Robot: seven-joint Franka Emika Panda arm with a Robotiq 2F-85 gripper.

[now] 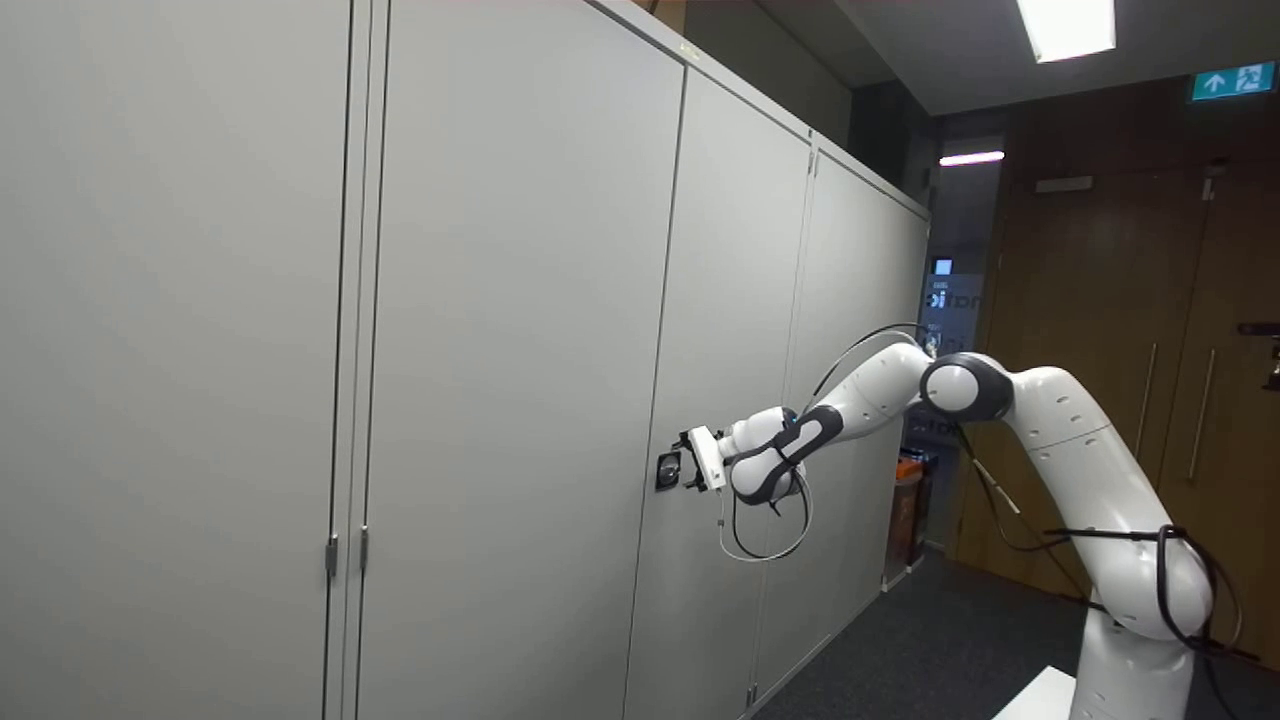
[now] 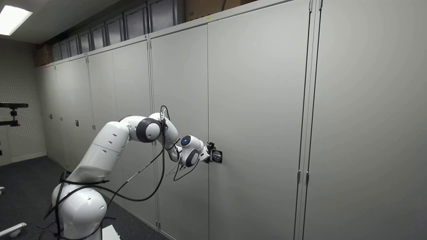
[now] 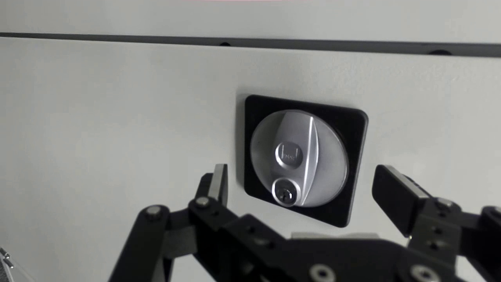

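A round silver turn knob (image 3: pixel 298 157) with a raised grip and a keyhole sits in a black square plate (image 3: pixel 352 120) on a grey cabinet door (image 3: pixel 117 103). The door's seam runs close beside the plate, at the top of the wrist view. My gripper stands open before the knob, one finger to either side of it and nothing between them. Both fingertips look clear of the plate; how far they are from the door surface I cannot tell. Exterior view 1 has the gripper (image 1: pixel 684 466) close to the door, its fingers toward the lock plate (image 1: pixel 668 470).
Tall grey cabinets (image 2: pixel 256 100) form one long flat wall, with door hinges (image 1: pixel 332 554) at another seam. Loose cables (image 2: pixel 140 200) hang from the arm. Bins (image 1: pixel 906 504) stand at the cabinets' far end. The floor in between is mostly clear.
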